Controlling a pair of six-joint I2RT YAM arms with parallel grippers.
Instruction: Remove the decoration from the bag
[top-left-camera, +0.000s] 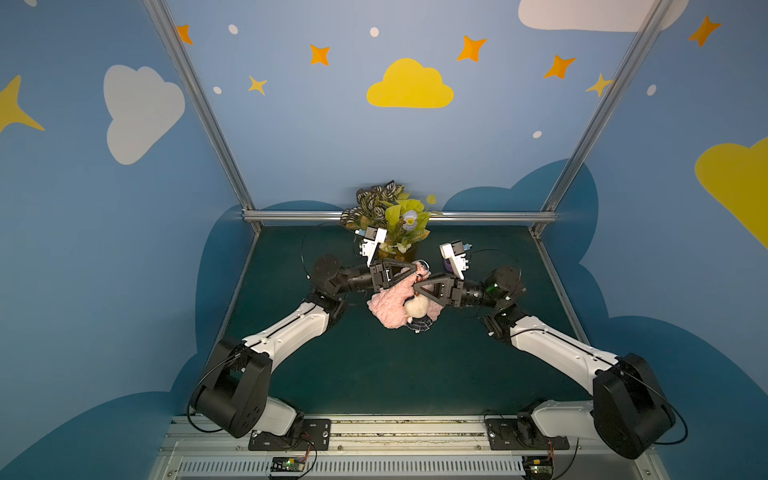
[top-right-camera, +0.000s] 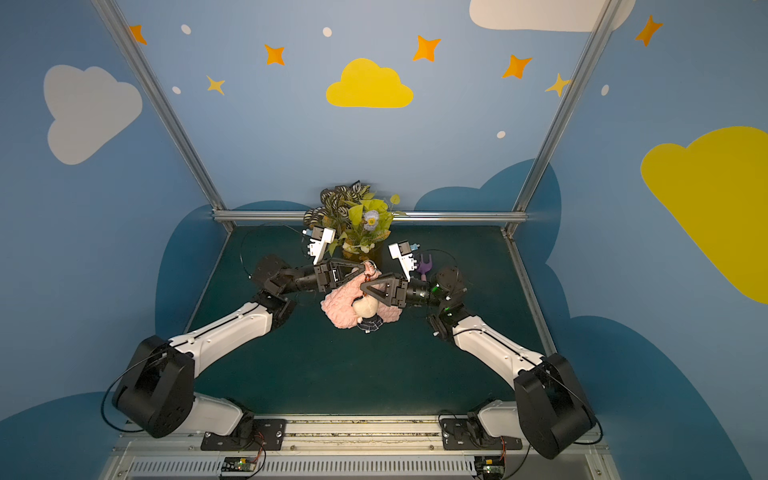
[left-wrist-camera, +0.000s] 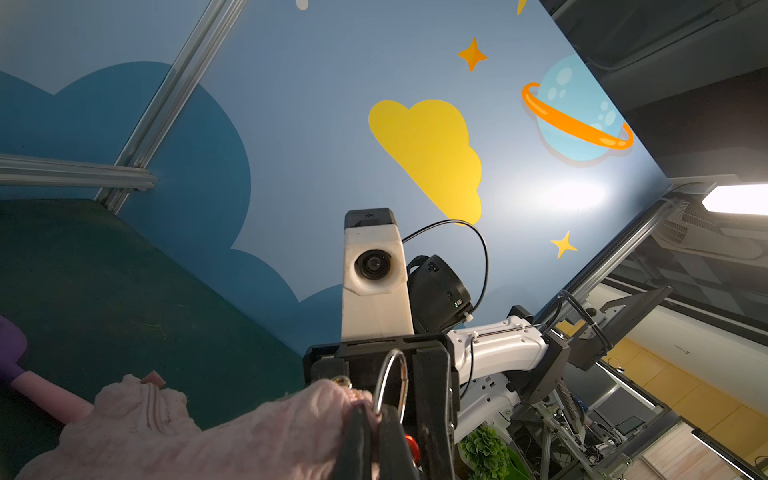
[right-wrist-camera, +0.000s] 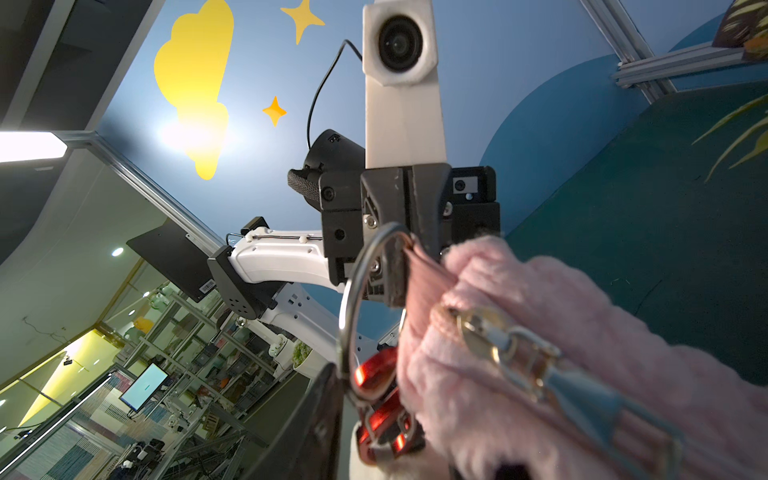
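Observation:
The pink fluffy bag (top-left-camera: 390, 308) is between both arms, its zipper (right-wrist-camera: 512, 352) facing the right wrist camera. My left gripper (top-left-camera: 415, 269) is shut at its top on a thin pink tab (right-wrist-camera: 424, 280). A silver ring (right-wrist-camera: 352, 296) passes through that tab in front of the left fingers. Red beads or links (right-wrist-camera: 380, 400) hang below the ring. The cream plush decoration (top-left-camera: 416, 307) with a dark plaid cap (top-left-camera: 420, 324) lies against the bag's front. My right gripper (top-left-camera: 417, 288) stands open around the red part; one finger (right-wrist-camera: 312, 424) shows beside the ring.
Behind the bag stands a potted plant (top-right-camera: 364, 220) close to the left gripper's camera. A purple-headed toy (top-right-camera: 424, 264) with a pink handle (left-wrist-camera: 56, 396) lies to the back right, partly behind the right arm. The front of the dark green table (top-left-camera: 384, 368) is clear.

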